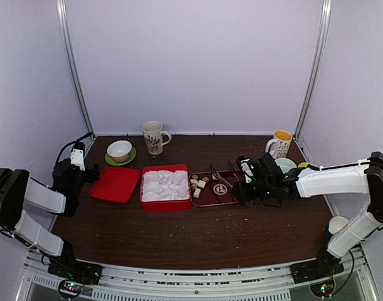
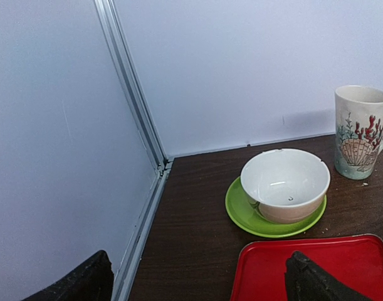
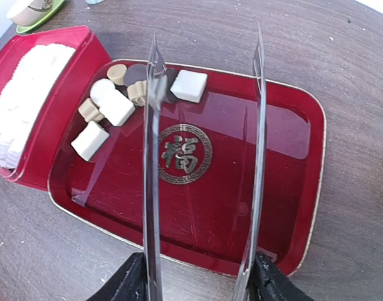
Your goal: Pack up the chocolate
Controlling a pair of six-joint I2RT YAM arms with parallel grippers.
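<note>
Chocolates lie at the left and back of a dark red tray [image 3: 241, 157] with a gold emblem, among them white squares [image 3: 189, 84] and brown pieces [image 3: 89, 110]. Left of it is a red box [image 1: 165, 205] lined with white paper [image 1: 165, 185]. A red lid [image 1: 115, 184] lies farther left. My right gripper is over the tray, holding long metal tongs, open, nothing between their tips. My left gripper stands open by the lid at the table's left, empty.
A white bowl [image 1: 120, 149] on a green plate and a tall mug [image 1: 152, 138] stand at the back left. An orange-lined mug [image 1: 278, 144] and other dishes [image 1: 286, 165] are at the back right. The table's front is clear.
</note>
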